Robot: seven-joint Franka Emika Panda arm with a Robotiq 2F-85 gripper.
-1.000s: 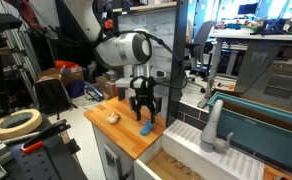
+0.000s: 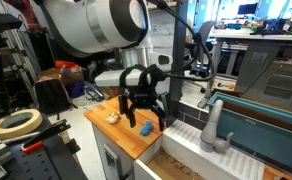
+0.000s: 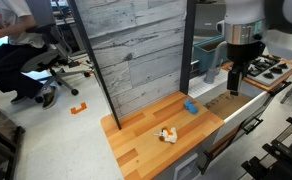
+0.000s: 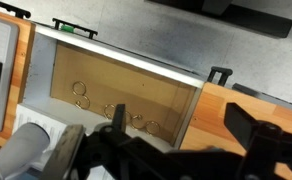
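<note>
My gripper [image 2: 146, 114] hangs open, pointing down, with nothing seen between its fingers. Exterior view 2 places the gripper [image 3: 243, 106] around the front of the open drawer [image 3: 224, 105], beyond the end of the wooden counter. Below it in the wrist view, the drawer [image 4: 96, 82] has a brown floor with several thin rings [image 4: 81, 88] lying on it. A small blue object [image 3: 191, 105] rests on the counter near the drawer. Farther along the wood is a small white and orange item [image 3: 167, 134].
The wooden counter [image 3: 144, 150] has bare room around its items. A grey faucet [image 2: 216, 128] rises behind the drawer, beside a blue-green bin [image 2: 252, 130]. Hobs [image 3: 261, 70] stand past the drawer. A grey wall panel [image 3: 144, 55] borders the counter.
The arm has come forward toward exterior camera 1, from over the counter to its front side, and looks larger there. The gripper stays open; the counter items and drawer have not moved.
</note>
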